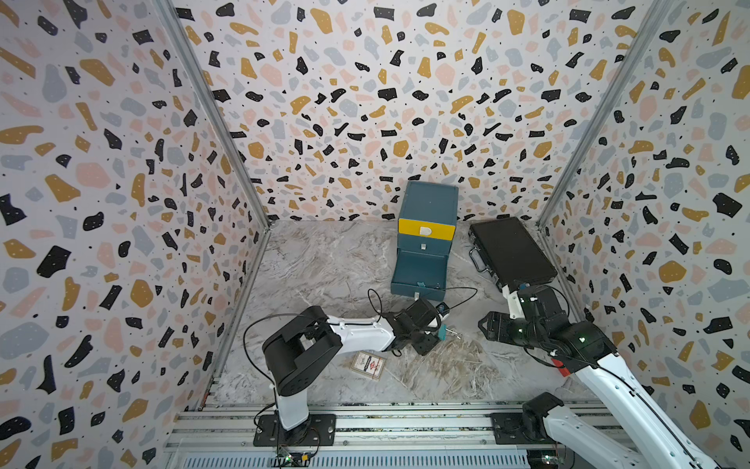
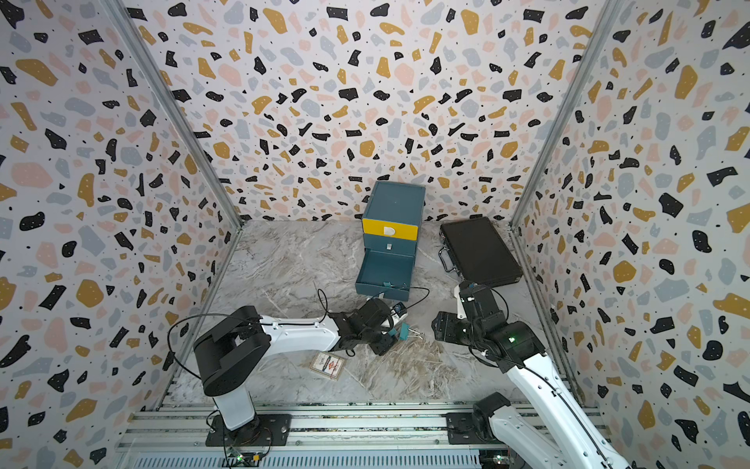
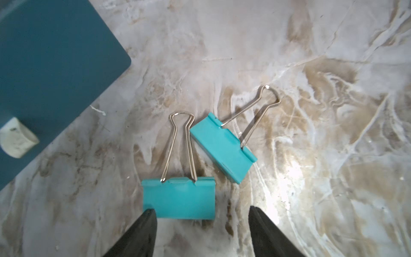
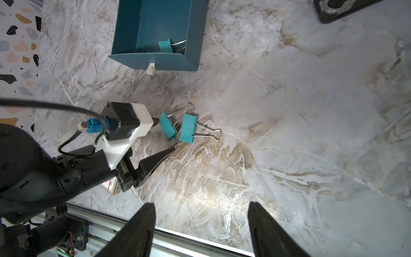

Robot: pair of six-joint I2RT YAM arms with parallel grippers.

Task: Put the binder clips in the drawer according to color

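Observation:
Two teal binder clips lie side by side on the marble table: the nearer clip [image 3: 179, 199] faces my left gripper and the farther clip [image 3: 224, 145] is turned at an angle. My left gripper is open, its fingertips at the nearer clip's body, nothing visibly held. In the right wrist view, one tip of it sits close to the clips. The lower teal drawer [image 4: 199, 38] is pulled out, with a teal clip [image 4: 165, 46] inside near its front. My right gripper stands apart to the right, its fingers parted and empty.
The teal cabinet [image 1: 429, 199] has a shut yellow-fronted drawer [image 1: 426, 229] above the open one. A dark case [image 1: 511, 250] lies at the back right, a card box [image 1: 368, 365] at the front left, and a red item [image 1: 559, 362] behind the right arm.

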